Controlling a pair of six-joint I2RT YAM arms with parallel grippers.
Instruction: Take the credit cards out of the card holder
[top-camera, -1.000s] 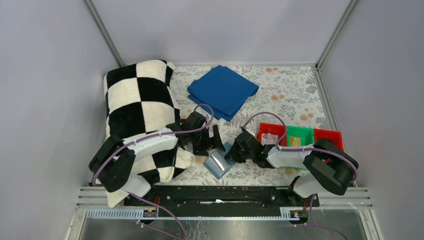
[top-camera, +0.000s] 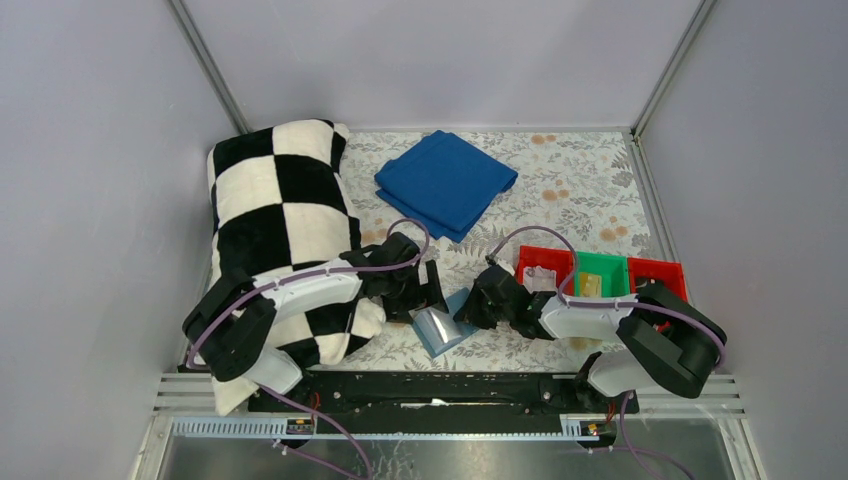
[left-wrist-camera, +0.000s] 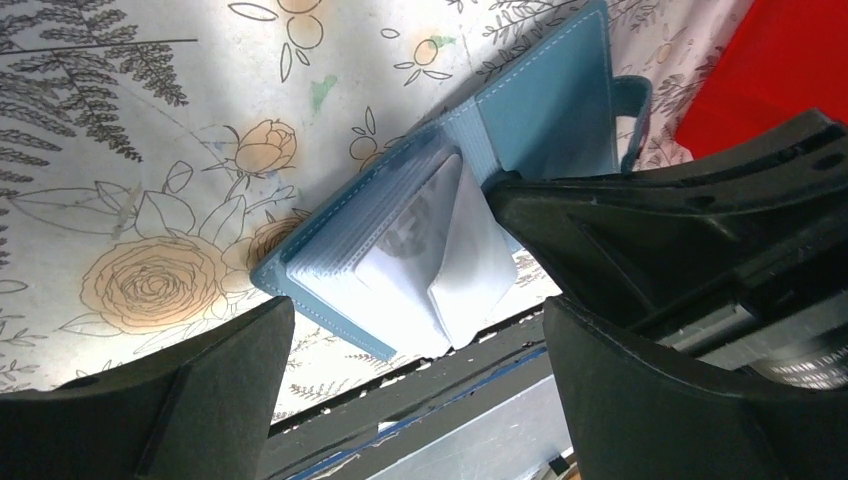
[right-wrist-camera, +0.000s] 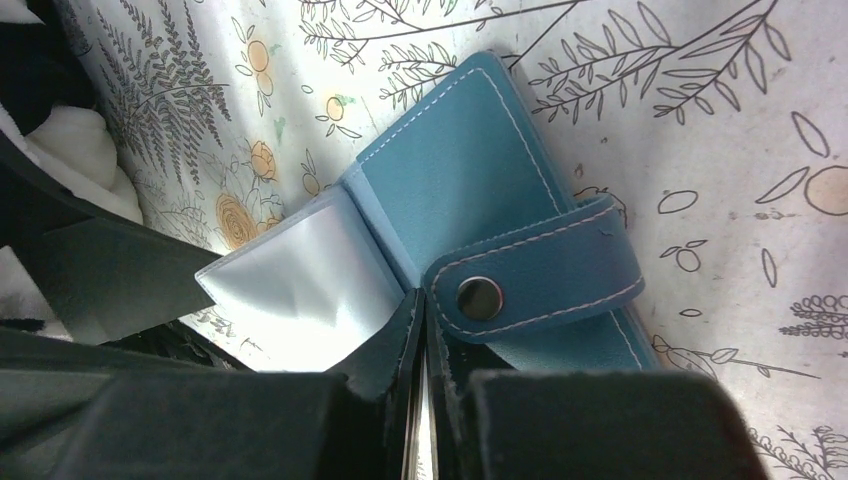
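A blue card holder (top-camera: 430, 340) lies open on the patterned table, its clear sleeves (left-wrist-camera: 350, 230) fanned over one half. Inside the sleeves a whitish sheet or card (left-wrist-camera: 475, 265) shows, though I cannot make out single cards. My right gripper is shut on the holder at the inner edge of the sleeves, beside the snap strap (right-wrist-camera: 560, 270); what is pinched is mostly hidden. Over the sleeve half hangs my left gripper, fingers wide apart and empty, with one finger (left-wrist-camera: 240, 360) off each side of the sleeves.
Red and green bins (top-camera: 600, 264) stand to the right, beside the right arm. A folded blue cloth (top-camera: 445, 183) lies at the back, and a checkered cushion (top-camera: 285, 215) fills the left side. Free table is at the back right.
My right gripper and the holder have shifted slightly right and toward the front edge. The left gripper has moved a little over the sleeve half, and more of the pale sleeves shows.
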